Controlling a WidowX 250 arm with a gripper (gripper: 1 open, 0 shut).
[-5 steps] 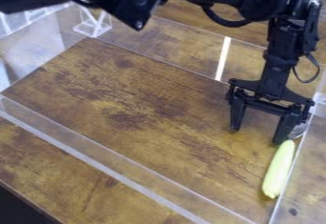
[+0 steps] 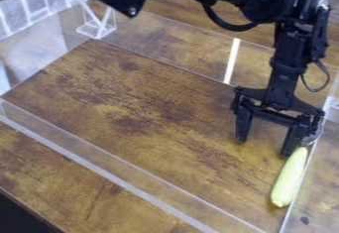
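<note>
My black gripper (image 2: 265, 138) is low at the right side of the wooden work area, open, its two fingers pointing down with nothing seen between them. Just below and to the right of it, a pale yellow-green elongated object (image 2: 288, 177), like a corn cob or vegetable, lies along the right wall. A small metallic piece partly shows behind the right finger, too small to tell what it is.
Clear plastic walls (image 2: 113, 164) border the wooden surface (image 2: 133, 108). A white bracket (image 2: 99, 19) stands at the back left corner, and a white strip (image 2: 232, 58) runs at the back. The middle and left are clear.
The gripper has shifted very slightly downward. The pale object has not visibly moved.
</note>
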